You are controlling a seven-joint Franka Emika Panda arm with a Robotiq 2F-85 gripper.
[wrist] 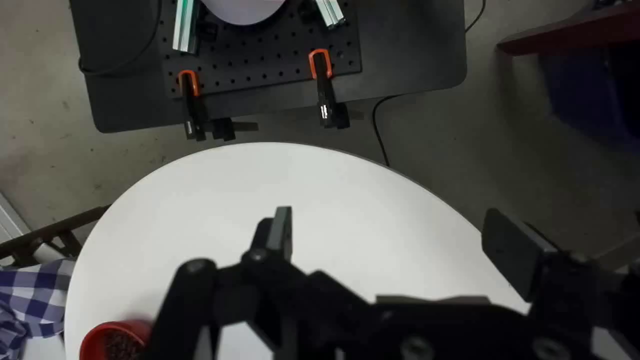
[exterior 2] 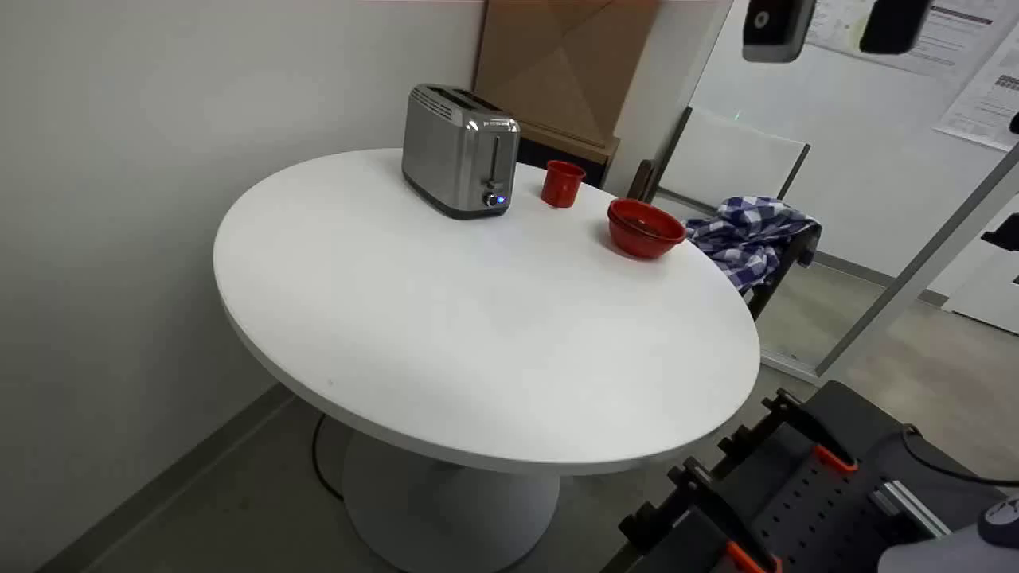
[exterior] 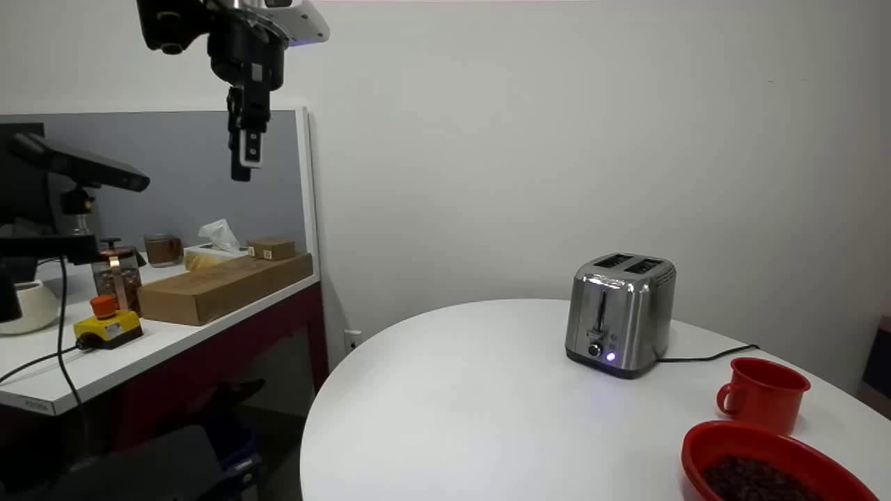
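High above the table, my gripper stands open; its two fingers are spread wide with only bare tabletop visible between them in the wrist view. Exterior view 1 has the gripper (exterior: 244,163) at upper left, pointing down. On the round white table (exterior: 434,392) stands a silver two-slot toaster (exterior: 622,313) with a lit button. A red mug (exterior: 764,392) stands to its right in that view. Near it sits a red bowl (exterior 2: 646,229) with small dark pieces inside. The bowl (wrist: 96,345) is cut off at lower left in the wrist view.
The front and middle of the table are clear. A black cord (exterior: 710,358) trails from the toaster. Beyond the table's edge, a checkered cloth (exterior 2: 750,234) hangs on a chair. Two clamps hold onto the robot's dark base plate (wrist: 414,60). A side desk (exterior: 92,371) carries a cardboard box (exterior: 225,288).
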